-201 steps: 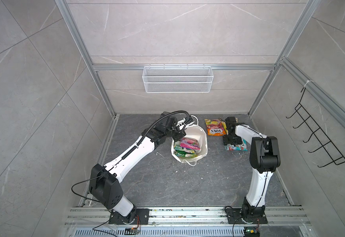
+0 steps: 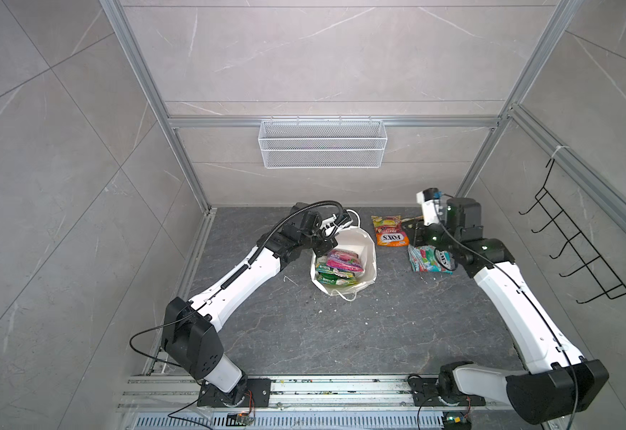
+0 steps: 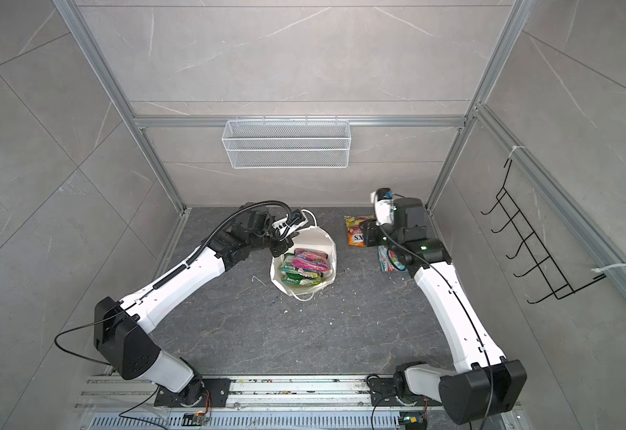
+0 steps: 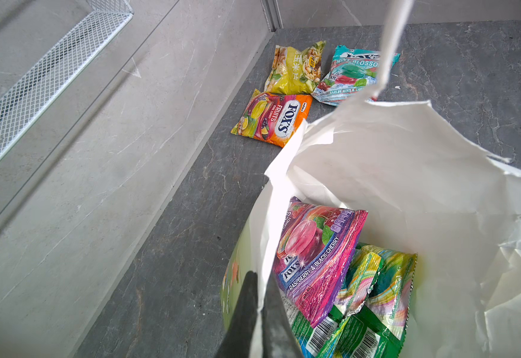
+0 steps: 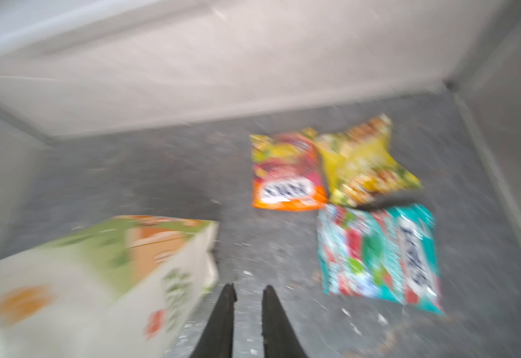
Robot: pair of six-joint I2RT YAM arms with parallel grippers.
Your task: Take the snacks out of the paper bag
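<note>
The white paper bag (image 2: pixel 355 243) stands open mid-floor; inside lie a pink candy pack (image 4: pixel 317 250) and several green packs (image 4: pixel 361 334). My left gripper is shut on the bag's rim. My right gripper is raised and part open, right of the bag, nothing between its fingers; its wrist view is blurred. Outside the bag lie an orange Fox's pack (image 5: pixel 287 179), a yellow pack (image 5: pixel 358 155) and a teal pack (image 5: pixel 376 256).
A mesh basket (image 2: pixel 322 143) hangs on the back wall, a black hook rack (image 2: pixel 585 251) on the right wall. The front floor (image 2: pixel 355 337) is clear.
My right arm has lifted up from the packs at the right and reared higher. My left arm and the bag have not visibly moved.
</note>
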